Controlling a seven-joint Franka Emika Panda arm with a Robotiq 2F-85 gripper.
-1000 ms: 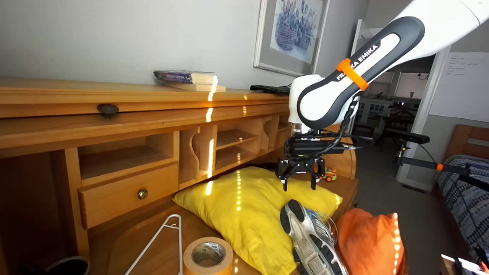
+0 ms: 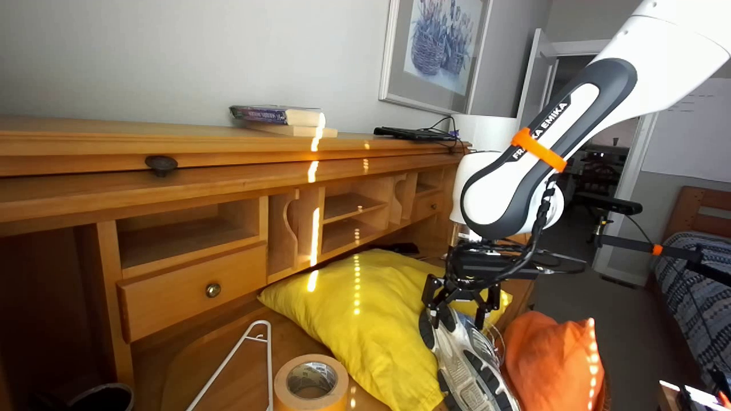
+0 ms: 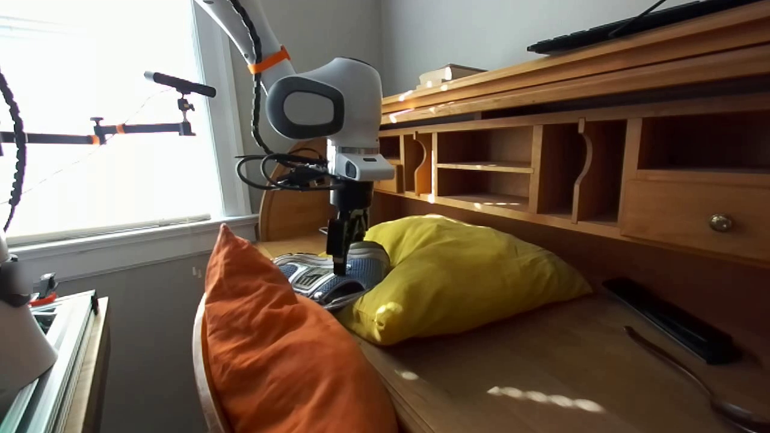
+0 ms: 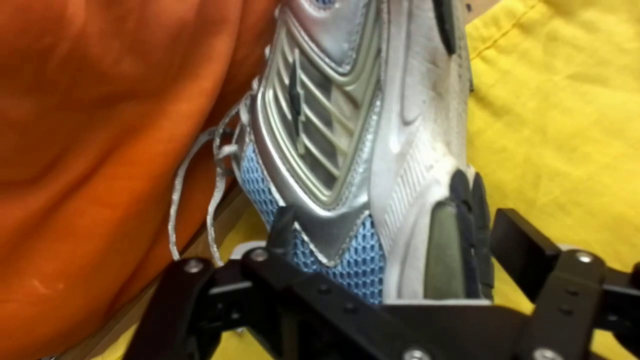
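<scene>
A silver, white and blue sneaker (image 2: 471,363) lies on its side between the two pillows, its dark-padded sole facing exterior view 1. My gripper (image 2: 457,316) is lowered over one end of the shoe, fingers open. In the wrist view one finger (image 4: 282,231) is at the blue mesh of the sneaker (image 4: 324,150), and the other finger (image 4: 519,252) stands beyond the sole with yellow cloth showing around it. The shoe's end lies between the fingers without being clamped. From exterior view 2 the gripper (image 3: 339,260) hides part of the sneaker (image 3: 372,267).
A yellow pillow (image 2: 356,308) and an orange pillow (image 2: 555,359) flank the shoe. A tape roll (image 2: 312,382) and white hanger (image 2: 229,359) lie on the desk (image 3: 462,382). Cubbies (image 3: 483,148) rise behind. A black case (image 3: 671,321) and spoon (image 3: 671,361) lie opposite.
My arm has come down and a little to the right in exterior view 1, from above the yellow pillow to around the shoe's end. The shoe and pillows have stayed put.
</scene>
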